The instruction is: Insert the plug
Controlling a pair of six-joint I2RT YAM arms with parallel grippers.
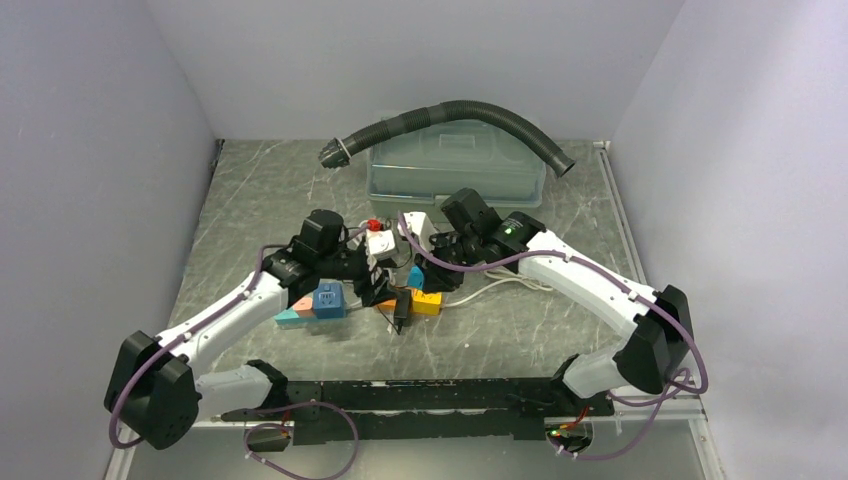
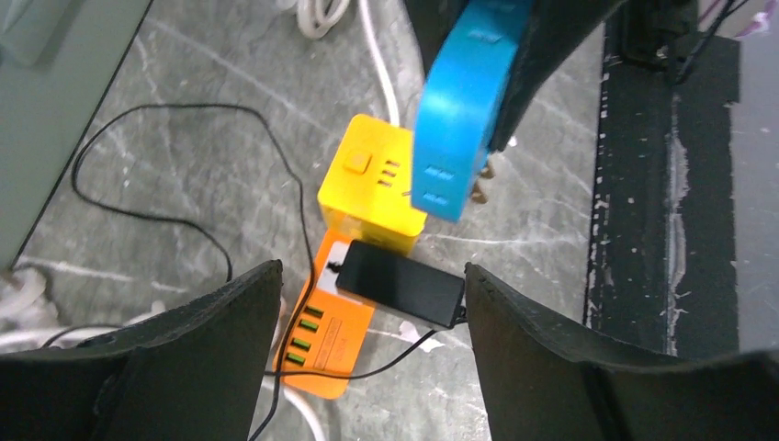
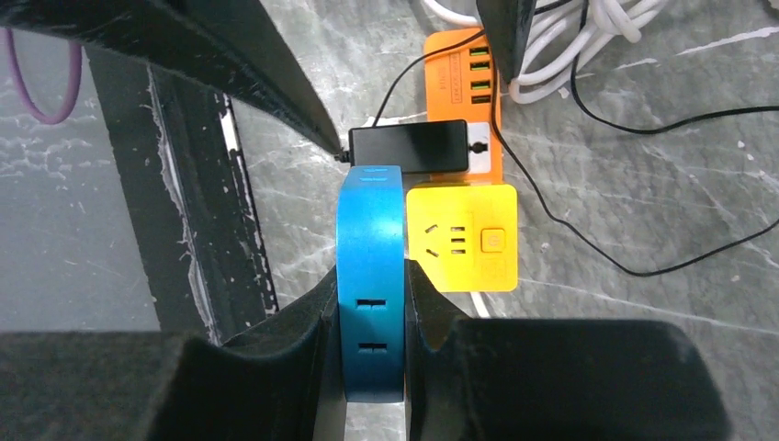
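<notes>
A black adapter (image 2: 400, 285) lies across one end of the orange power strip (image 2: 333, 335), its thin black cord trailing off. My left gripper has its fingers apart well above the adapter. In the right wrist view the left fingers (image 3: 262, 78) reach in from the top, and the adapter (image 3: 409, 147) sits beside a pale socket face on the orange part (image 3: 457, 87). My right gripper is shut on a blue slotted block (image 3: 371, 234), held just beside the yellow socket block (image 3: 468, 237).
White cable coils (image 3: 597, 37) and a loose black cord (image 3: 661, 271) lie around the strip. Left of it are blue and teal blocks (image 1: 328, 300). A clear lidded box (image 1: 450, 165) with a black hose (image 1: 465, 110) stands behind. Both grippers are close together.
</notes>
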